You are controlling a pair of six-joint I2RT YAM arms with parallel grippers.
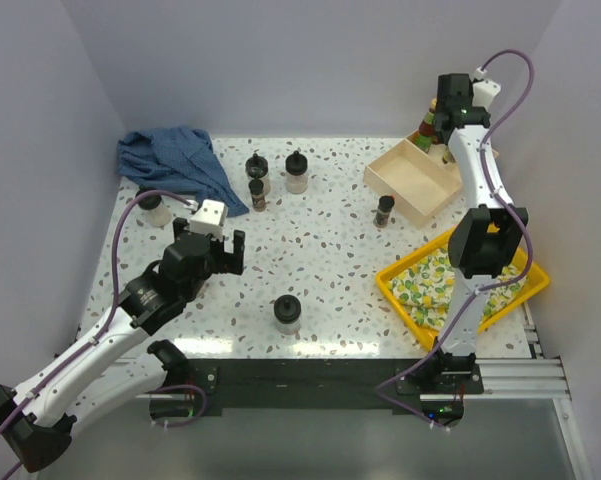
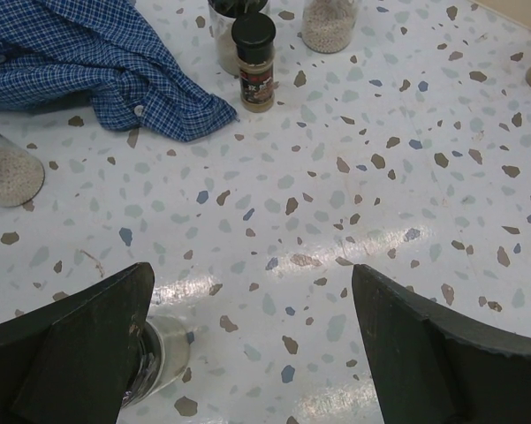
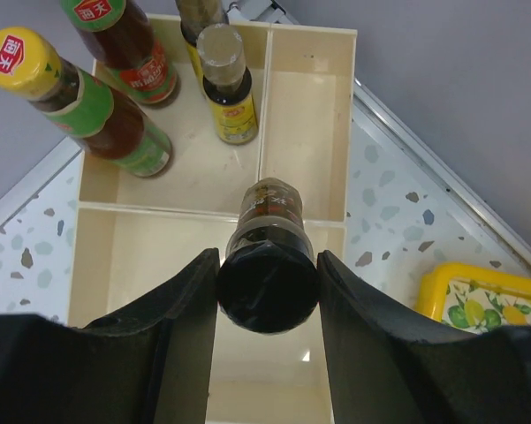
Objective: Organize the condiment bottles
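In the right wrist view, my right gripper is shut on a small black-capped spice bottle (image 3: 269, 296). It hangs above the cream divided box (image 3: 137, 211), its far end overlapping the bottom of the narrow, empty right compartment. The upper-left compartment holds a yellow-capped sauce bottle (image 3: 119, 128), another with a green neck label (image 3: 141, 62) and two small yellow-labelled bottles (image 3: 235, 119). Another spice bottle (image 1: 383, 211) stands outside the box; one more (image 1: 257, 195) is near the cloth. Several black-lidded jars (image 1: 296, 175) stand on the table. My left gripper is open and empty.
A yellow tray (image 1: 392, 292) with a lemon-patterned cloth lies under the right arm. At back left is a crumpled blue checked cloth (image 1: 175, 165). One jar (image 2: 172, 353) is partly hidden behind a left finger. Mid-table is clear.
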